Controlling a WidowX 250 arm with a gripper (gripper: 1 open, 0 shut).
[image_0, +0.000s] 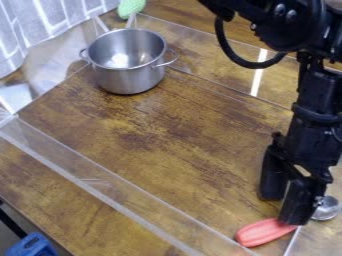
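Note:
My black gripper (297, 200) is low at the bottom right of the camera view, over a utensil with a pink-red handle (265, 232) and a round metal head (325, 208). Its fingertips are beside the join of handle and head; the dark fingers overlap, so I cannot tell whether they hold it. A steel pot (124, 70) with two handles stands at the upper left.
The wooden table (134, 150) is clear through the middle. A green object (131, 7) is at the top, white cloth (40, 30) at the upper left, and a blue object (30, 245) at the bottom left corner.

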